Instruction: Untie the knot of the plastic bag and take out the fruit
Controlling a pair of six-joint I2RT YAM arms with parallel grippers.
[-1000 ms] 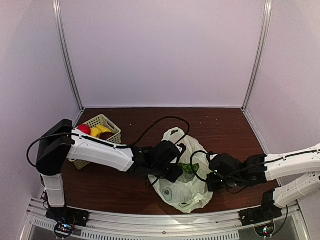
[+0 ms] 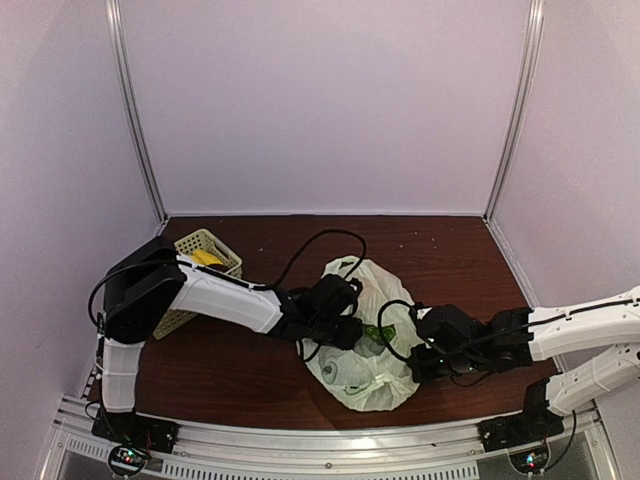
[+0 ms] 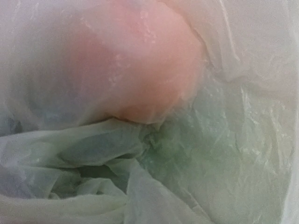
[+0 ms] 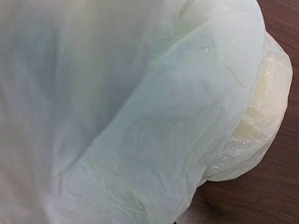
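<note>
The white translucent plastic bag [image 2: 365, 390] lies on the table with green contents [image 2: 374, 337] showing through its opening. My left gripper [image 2: 345, 335] is down over the bag's middle; its wrist view is filled by crumpled film over a pinkish round shape [image 3: 140, 70], and its fingers are hidden there. My right gripper [image 2: 425, 365] is at the bag's right edge; its wrist view shows only bag film and a pale yellowish bulge [image 4: 264, 98] beside the wood. Neither gripper's fingers show clearly.
A cream basket [image 2: 170, 322] with yellow fruit [image 2: 205, 256] stands at the back left, partly behind my left arm. Bare table [image 2: 450, 250] lies behind and right of the bag.
My left arm has shifted right over the last second, its gripper moving slightly up and back over the bag. The right arm is almost unchanged.
</note>
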